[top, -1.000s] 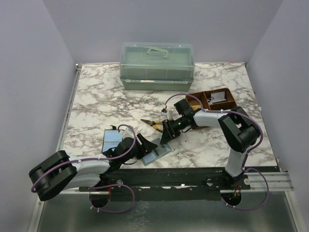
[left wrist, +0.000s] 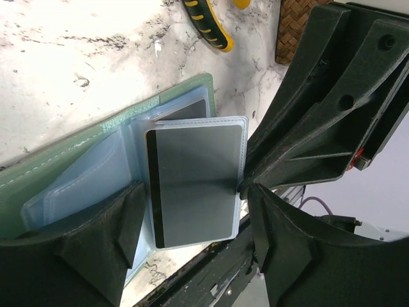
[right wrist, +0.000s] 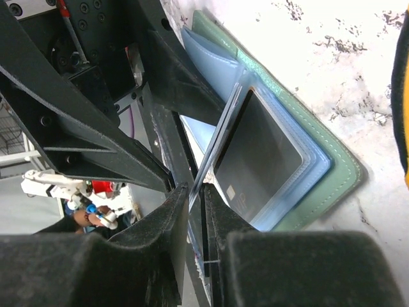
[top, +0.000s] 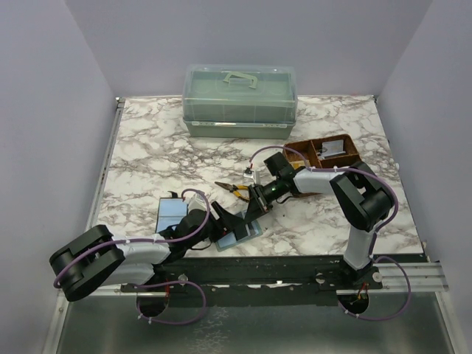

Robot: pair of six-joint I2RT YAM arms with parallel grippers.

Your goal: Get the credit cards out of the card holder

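The card holder [left wrist: 96, 153], green outside with pale blue sleeves, lies open on the marble table near its front edge. A dark card in a clear sleeve [left wrist: 192, 179] stands up from it between the fingertips of my left gripper, which is part open around it. My right gripper has its fingertips at that sleeve's edge, close together, though whether they pinch it is unclear. In the right wrist view another dark card [right wrist: 255, 160] lies in a sleeve of the holder.
Yellow-handled pliers [top: 232, 188] lie just behind the holder. A divided brown box [top: 332, 140] is at the right, a lidded green container [top: 240, 110] at the back, and a pale blue object [top: 171, 210] at the left. The left rear table is clear.
Both grippers have shifted slightly at the holder, and the dark card now shows larger between them in the top view. The left arm sits a little higher in view.
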